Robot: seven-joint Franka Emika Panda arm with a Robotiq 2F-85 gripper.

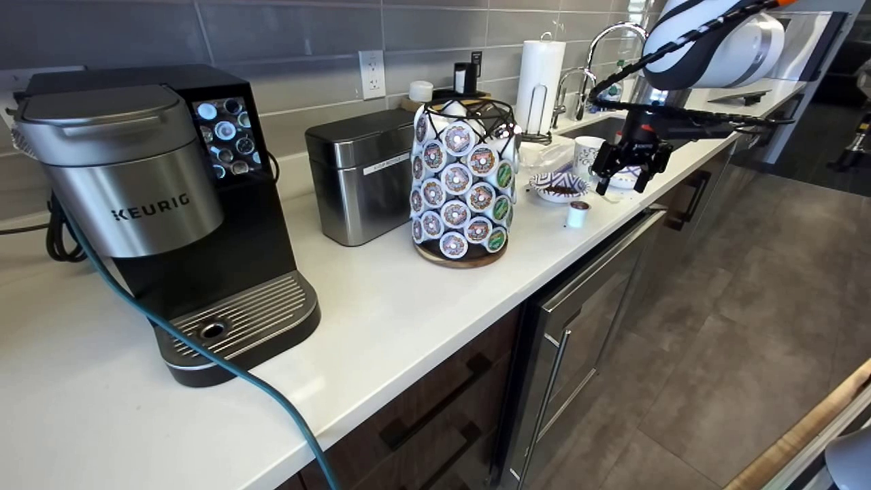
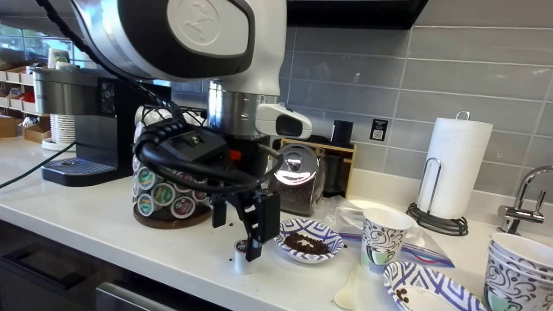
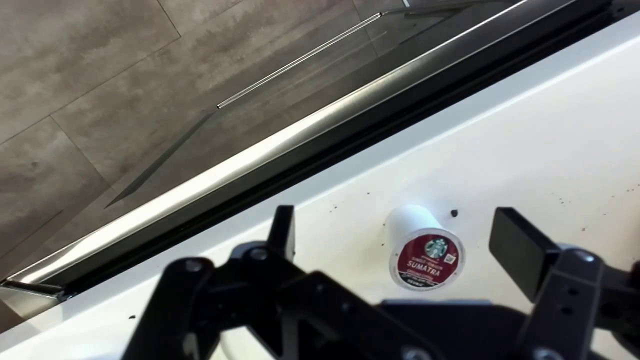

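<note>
A single white coffee pod [image 3: 426, 258] with a dark red Sumatra lid stands on the white counter near its front edge. In the wrist view it lies in the gap between the spread fingers of my gripper, apart from both. Exterior view 1 shows the gripper [image 1: 625, 171] above the counter, to the right of and higher than the pod [image 1: 577, 215]. From the other side, the gripper [image 2: 236, 236] hangs in front of the pod [image 2: 242, 257], one finger partly covering it. Nothing is held.
A pod carousel [image 1: 461, 188] and a Keurig machine [image 1: 139, 180] stand to the left. Beside the pod is a patterned bowl of coffee beans [image 2: 308, 241], with a paper cup [image 2: 383, 236] and a spoon [image 2: 347, 293] further right. Clear counter lies between carousel and front edge.
</note>
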